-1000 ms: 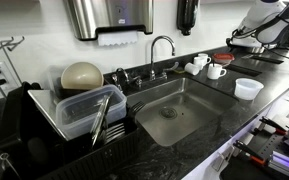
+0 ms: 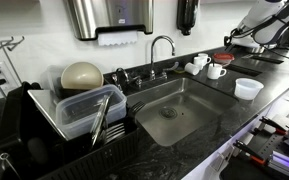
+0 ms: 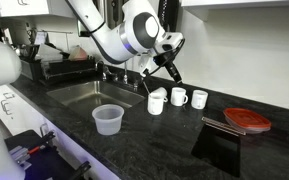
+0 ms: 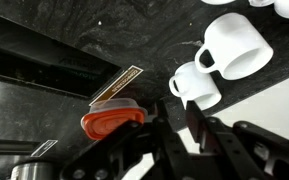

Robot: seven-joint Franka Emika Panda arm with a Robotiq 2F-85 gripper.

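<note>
My gripper is open above the counter, with nothing between its fingers. Off to one side in the wrist view lie two white mugs, a larger mug (image 4: 238, 46) and a smaller mug (image 4: 197, 87). A red-lidded container (image 4: 112, 122) appears on the opposite side. Exterior view 2 has the gripper (image 3: 168, 72) hanging in the air above several white mugs, among them a mug (image 3: 178, 97) and another mug (image 3: 199, 98); it looks clear of them. Farther right there are red lids or dishes (image 3: 247, 120).
A clear whitish tub (image 3: 108, 120) stands near the counter's front edge, beside the sink (image 2: 174, 120). Past the sink, a black dish rack (image 2: 69, 150) holds a plastic bin (image 2: 89, 112) and a beige bowl (image 2: 83, 76). A dark flat panel (image 3: 217, 150) lies in the counter.
The arm at the upper right of exterior view 1 has shifted slightly. The mugs, tub and dish rack stand where they were.
</note>
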